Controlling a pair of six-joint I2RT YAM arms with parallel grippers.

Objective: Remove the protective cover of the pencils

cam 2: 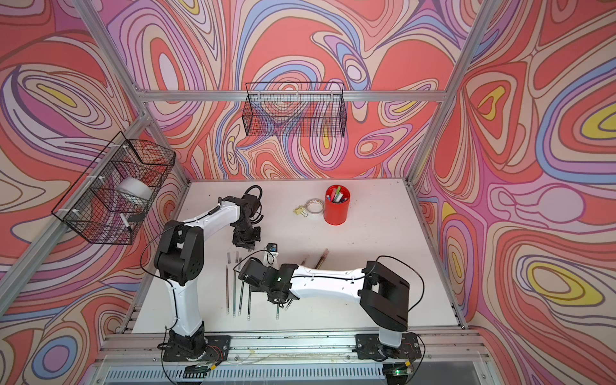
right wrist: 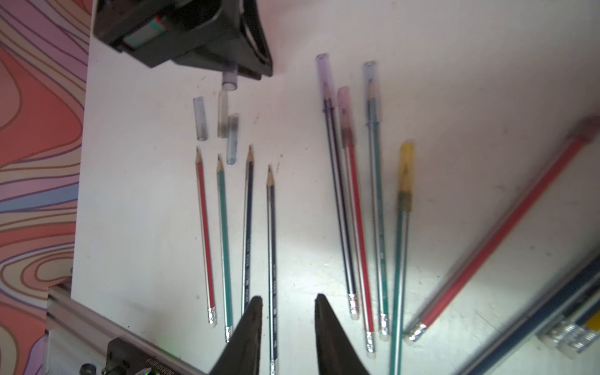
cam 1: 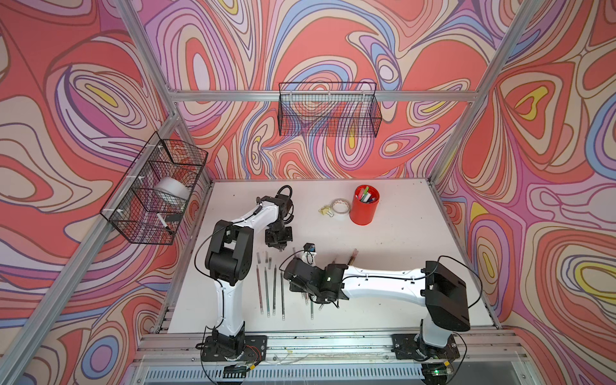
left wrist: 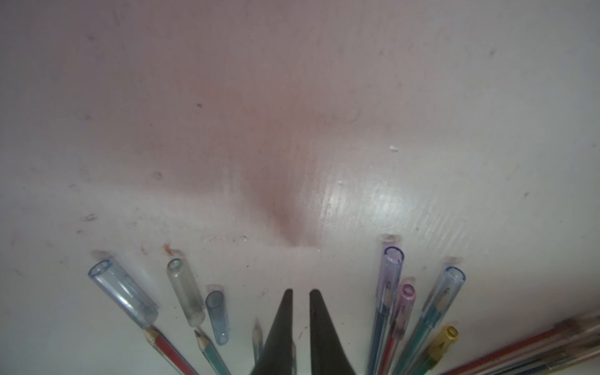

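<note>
Several bare-tipped pencils, among them a red pencil (right wrist: 205, 237) and a dark pencil (right wrist: 272, 250), lie in a row at the table's left in the right wrist view. Three clear covers lie just beyond their tips, one being the left cover (right wrist: 200, 118). My left gripper hovers beyond them, shut on a transparent cover (right wrist: 230, 79) whose end pokes out below the fingers. My right gripper is open and raised above the row, its fingers apart and nothing held. To the right lie pencils with covers on, including a yellow-capped pencil (right wrist: 403, 206).
More capped pencils, such as a red pencil (right wrist: 509, 231), lie farther right. A red cup (cam 1: 363, 208) and a tape roll (cam 1: 340, 206) stand at the back. The left gripper's body blocks part of the far left. Table is clear beyond the covers.
</note>
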